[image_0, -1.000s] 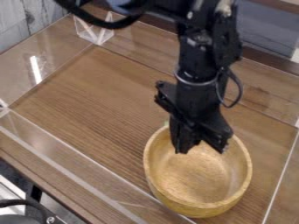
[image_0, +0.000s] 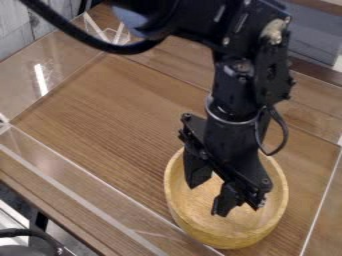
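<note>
My black gripper (image_0: 223, 176) hangs low over a yellow oval bowl (image_0: 226, 226) at the lower right, its fingers reaching down inside the rim and hiding much of the bowl's back part. It stands open, and I see no object between its fingers. The visible bottom of the bowl looks empty.
A wooden table surface (image_0: 91, 121) fills most of the view, and a clear plastic holder stands on it at the back left. Whitish strips run along its lower left and right edges. Black cables show at the bottom left corner.
The arm has come down and forward, so the gripper now sits lower in the bowl and covers more of it. The bowl has not visibly moved.
</note>
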